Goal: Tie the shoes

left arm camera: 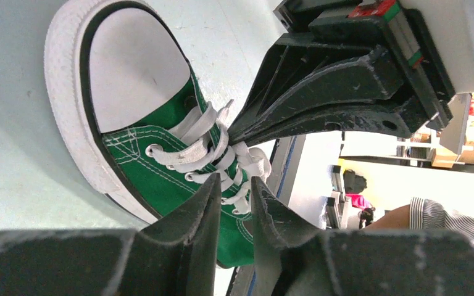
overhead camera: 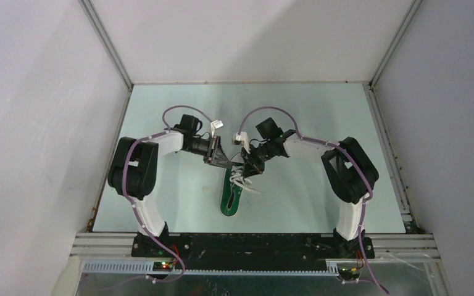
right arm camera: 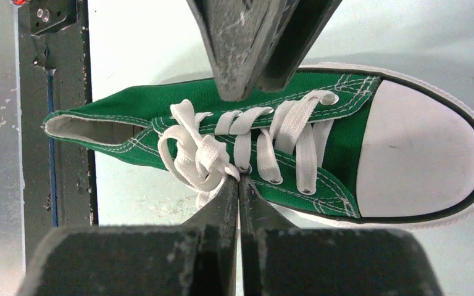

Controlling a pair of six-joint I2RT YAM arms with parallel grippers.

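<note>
A green canvas sneaker [overhead camera: 231, 200] with a white toe cap lies on the table, toe pointing away from the front edge. Its white laces form a loose bunched knot [right arm camera: 203, 154] near the ankle opening. My right gripper is shut at that knot, lace at its tips. My left gripper hangs over the shoe beside the laces, its fingers slightly apart with nothing seen held between them; in the right wrist view its dark fingers are above the shoe's side.
The pale table [overhead camera: 302, 203] is clear around the shoe on both sides and behind. The two arms nearly meet over the shoe. A dark strip runs along the table's front edge.
</note>
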